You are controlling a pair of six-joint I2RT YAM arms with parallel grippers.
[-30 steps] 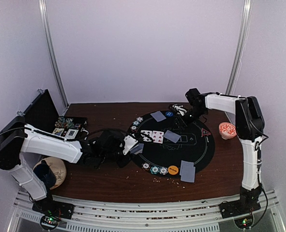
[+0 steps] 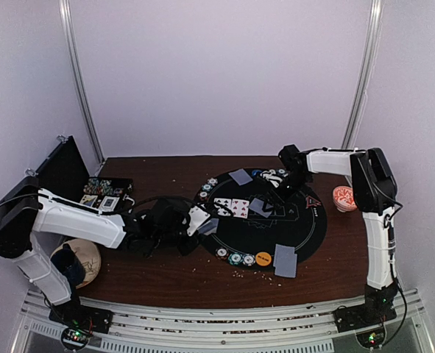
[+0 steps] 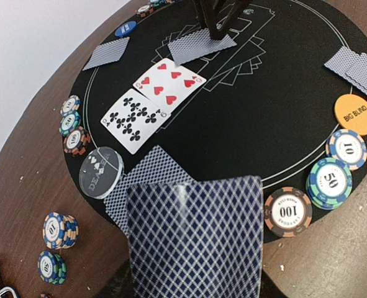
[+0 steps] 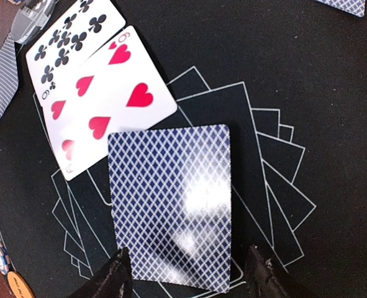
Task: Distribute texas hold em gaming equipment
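My left gripper (image 2: 195,232) is shut on a deck of blue-backed cards (image 3: 194,230), above the lower left edge of the black mat (image 3: 245,124). My right gripper is low over a face-down card (image 4: 169,205), part open, its fingertips either side of the card's lower end. Beside that card lie the six of hearts (image 4: 108,105) and a club card (image 4: 71,43), face up. The dealer button (image 3: 101,172) rests near more face-down cards (image 3: 152,162). The big blind button (image 3: 354,114) and chips (image 3: 329,183) line the rim.
A black case (image 2: 66,169) stands at the back left. A cup (image 2: 68,265) on a round coaster is at front left, partly behind the left arm. A red patterned bowl (image 2: 344,197) is right of the mat.
My right arm has come down and slightly toward the front over the middle card since a second ago. My left arm has not visibly moved.
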